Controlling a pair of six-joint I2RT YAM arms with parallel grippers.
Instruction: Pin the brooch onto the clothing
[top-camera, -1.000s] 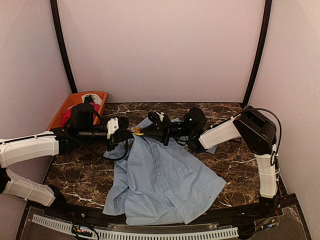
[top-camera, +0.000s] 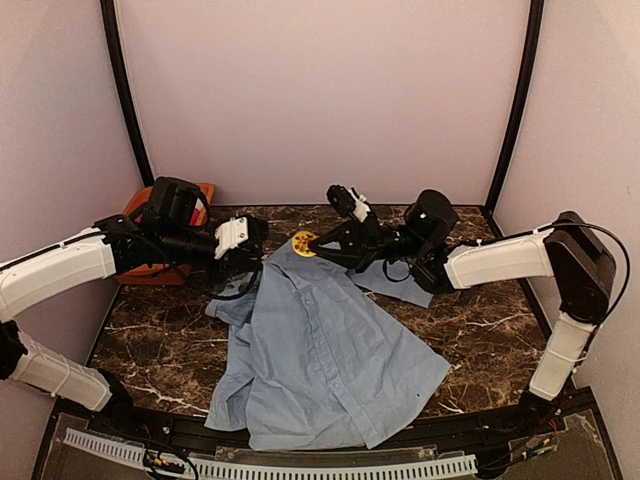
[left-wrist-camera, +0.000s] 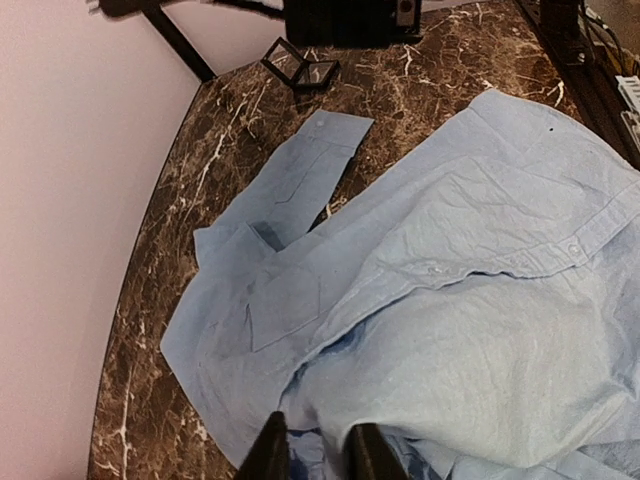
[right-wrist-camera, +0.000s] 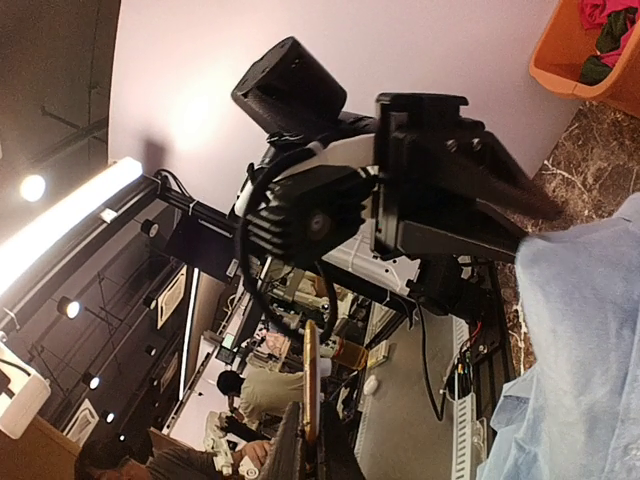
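A round yellow brooch (top-camera: 305, 243) is held by my right gripper (top-camera: 318, 247), which is shut on it; in the right wrist view it appears edge-on (right-wrist-camera: 311, 380) between the fingertips. The light blue shirt (top-camera: 320, 360) lies spread on the marble table, its top raised toward my left gripper (top-camera: 250, 264). In the left wrist view the raised cloth (left-wrist-camera: 460, 370) runs down to that gripper's dark, blurred fingertips; whether it still grips the cloth is unclear. My left gripper is just left of the brooch, apart from it.
An orange bin (top-camera: 150, 275) with coloured cloths stands at the back left, behind my left arm. Bare marble table (top-camera: 480, 350) shows to the right and left of the shirt, with walls at the back and sides.
My right gripper has moved up and to the right with the brooch, away from my left gripper, and the brooch now shows its face. My left gripper has risen slightly.
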